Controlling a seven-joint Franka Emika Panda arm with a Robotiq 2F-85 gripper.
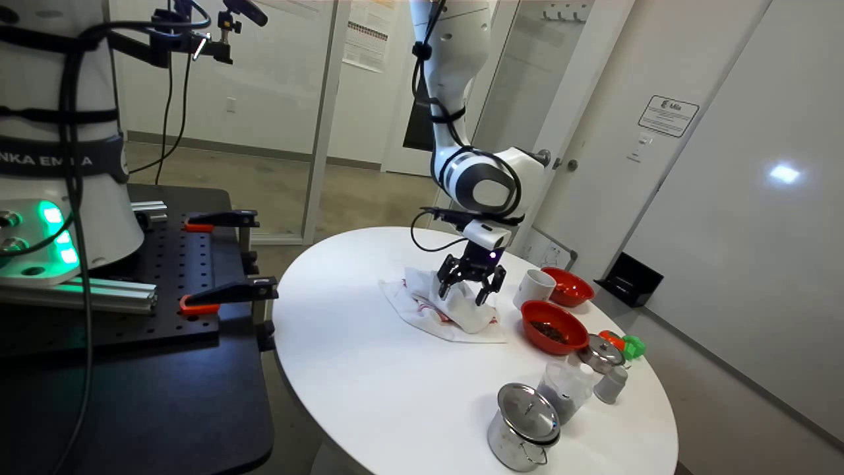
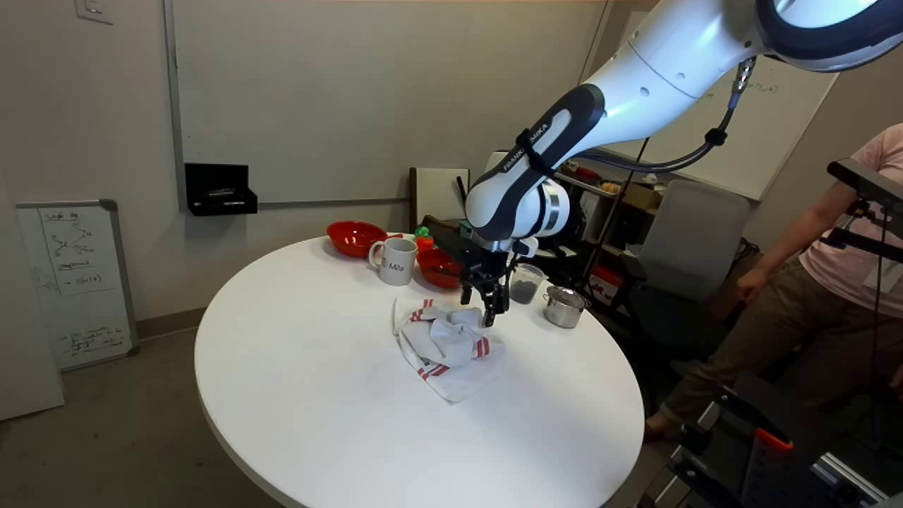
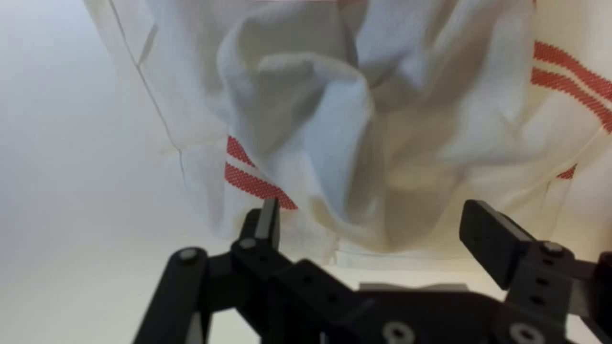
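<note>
A white towel with red stripes lies crumpled on the round white table, one part folded up over the rest. My gripper is open above the towel's edge on the side of the mug and bowls. In the wrist view the fingers stand wide apart, and the towel's raised folds lie beyond and between them. Nothing is gripped. Whether a fingertip touches the cloth I cannot tell.
Close by stand a white mug, a red bowl with dark contents and another red bowl. A lidded steel pot and a clear container stand farther along. The table's near part is bare.
</note>
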